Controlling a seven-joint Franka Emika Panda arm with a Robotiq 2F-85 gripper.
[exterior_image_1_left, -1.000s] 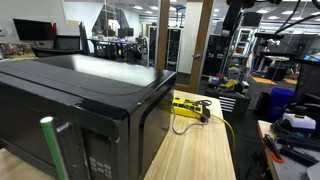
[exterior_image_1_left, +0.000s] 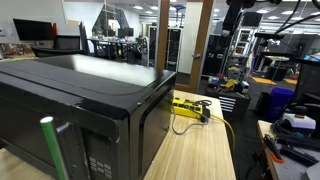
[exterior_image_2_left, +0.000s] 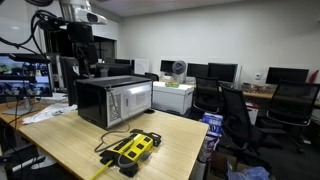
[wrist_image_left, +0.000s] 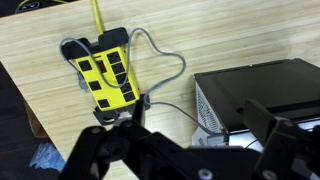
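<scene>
A black microwave (exterior_image_1_left: 90, 95) fills the left of exterior view 1. In exterior view 2 the microwave (exterior_image_2_left: 97, 100) stands on the wooden table, its pale back face toward the yellow power strip. From above, the wrist view shows part of the microwave (wrist_image_left: 275, 85) at the right. My gripper is open, its two dark fingers wide apart with nothing seen between them. It hangs high above the table; in exterior view 2 the arm (exterior_image_2_left: 80, 35) rises over the microwave's back left side.
A yellow and black power strip (wrist_image_left: 108, 78) lies on the table with its grey cable looped toward the microwave. Bare wooden tabletop (exterior_image_2_left: 177, 135) lies right of it. Office chairs (exterior_image_2_left: 240, 115) stand beyond the table. A green pole (exterior_image_1_left: 52, 145) shows in the left foreground.
</scene>
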